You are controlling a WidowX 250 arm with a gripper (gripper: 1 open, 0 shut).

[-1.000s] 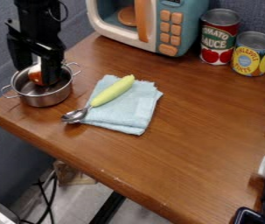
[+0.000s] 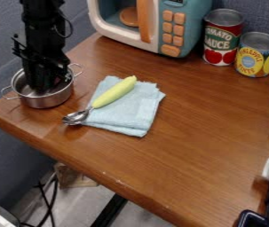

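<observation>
The black arm's gripper is down inside a steel pot at the left edge of the table. Its fingers and whatever lies beneath them in the pot are hidden by the gripper body, so its state cannot be seen. A folded light blue cloth lies right of the pot, with a yellow-handled steel spoon on it.
A toy microwave stands at the back. Two cans, tomato sauce and a yellow one, stand back right. A dark appliance borders the right edge. The table's front middle is clear.
The gripper has moved down into the pot, and the orange object that showed there earlier is now hidden behind it.
</observation>
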